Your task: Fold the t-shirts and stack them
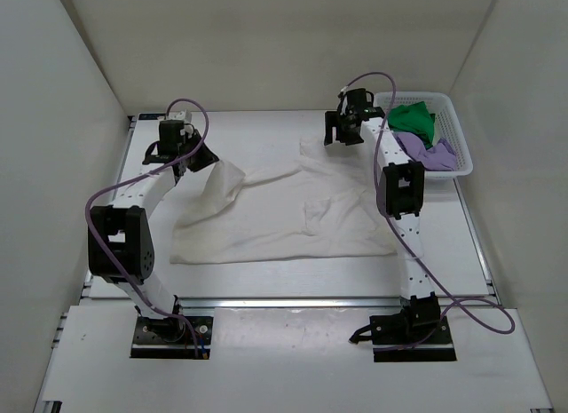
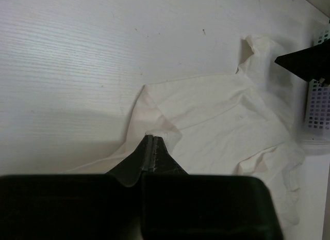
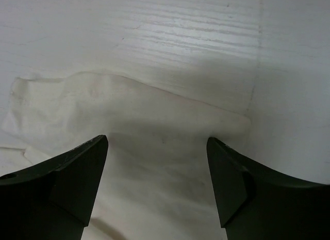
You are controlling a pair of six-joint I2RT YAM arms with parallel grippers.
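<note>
A white t-shirt point(image 1: 275, 209) lies spread on the table, somewhat rumpled, with a fold near its middle. At its upper left, my left gripper point(image 1: 213, 160) is shut on the shirt's edge; the left wrist view shows the shirt point(image 2: 206, 108) bunched at the closed fingertips of the gripper. My right gripper point(image 1: 335, 132) is over the upper right part of the shirt. Its fingers stand wide apart in the right wrist view, where the gripper straddles a stretch of flat cloth point(image 3: 149, 111) with nothing clamped between.
At the upper right stands a white basket point(image 1: 461, 146) holding a green cloth point(image 1: 413, 120) and a purple cloth point(image 1: 435, 154), close beside the right arm. Bare table point(image 1: 257, 129) shows behind the shirt and along its front.
</note>
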